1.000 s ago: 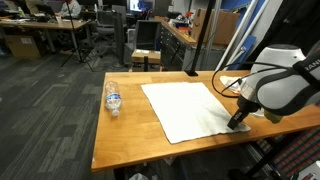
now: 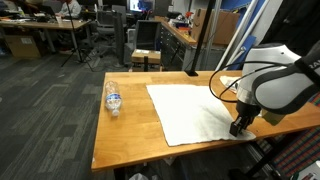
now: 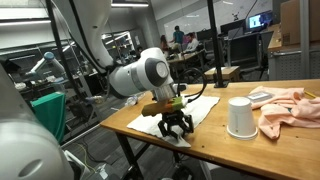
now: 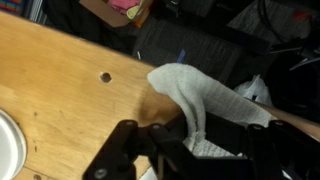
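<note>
A white cloth (image 2: 184, 112) lies spread flat over the middle of the wooden table. My gripper (image 2: 238, 128) is low at the table's front edge, shut on a corner part of the cloth. In the wrist view a raised fold of the cloth (image 4: 192, 100) runs up between the dark fingers of the gripper. Exterior view 2 shows the gripper (image 3: 178, 128) close to the tabletop, with a bit of cloth (image 3: 176, 141) hanging at the edge below it.
A clear bottle (image 2: 113, 98) lies on its side on the table's left part. A white cylindrical container (image 3: 241, 117) and pink cloths (image 3: 285, 108) occupy the other end. Bare wood (image 2: 130, 140) lies around the bottle.
The gripper and arm have shifted slightly, with the held corner of the cloth now a little lower near the table's front edge. The bottle has stayed put.
</note>
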